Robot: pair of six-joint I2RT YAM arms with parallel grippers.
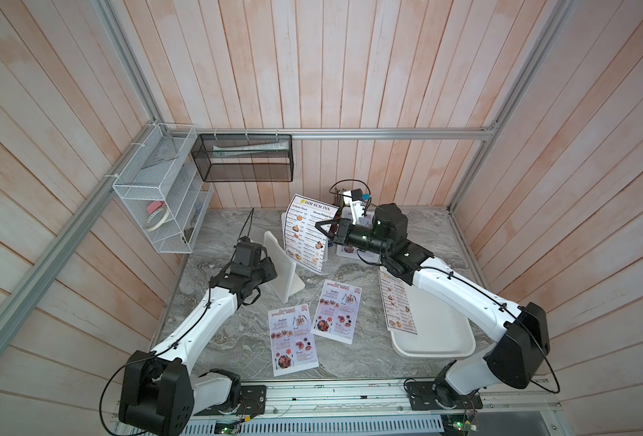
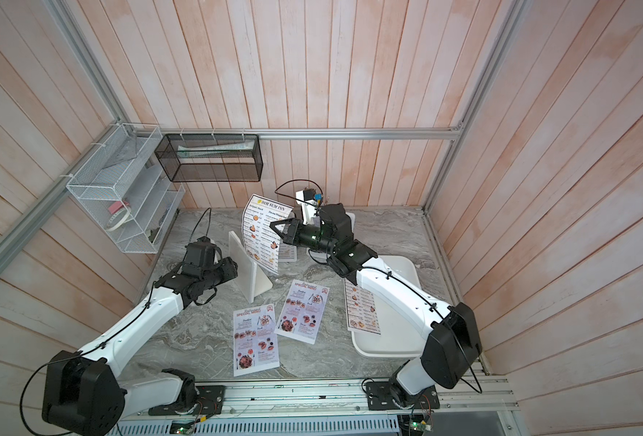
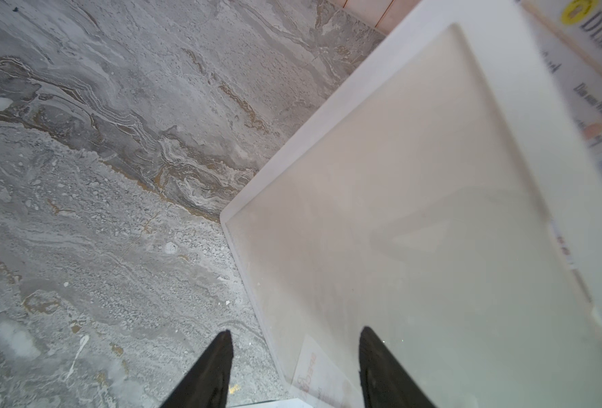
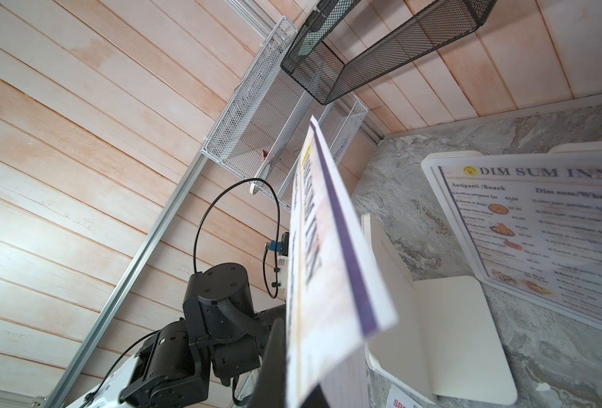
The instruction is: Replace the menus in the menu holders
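Observation:
In the top left view a Dim Sum Inn menu (image 1: 308,232) is held up off the table, curving slightly. My right gripper (image 1: 321,226) is shut on its right edge; the sheet runs away from the fingers in the right wrist view too. A white menu holder (image 1: 283,272) stands just left of that menu, its clear panel empty in the left wrist view. Beside the holder's edge my left gripper is open, nothing between its fingers. Two special menus, one nearer (image 1: 293,340) and one farther (image 1: 336,311), lie flat on the table.
Another Dim Sum Inn menu in a holder (image 4: 546,231) stands in the right wrist view. A white tray (image 1: 437,319) sits at the right with a menu (image 1: 398,305) over its left edge. A wire rack (image 1: 161,192) and black basket (image 1: 243,170) hang behind.

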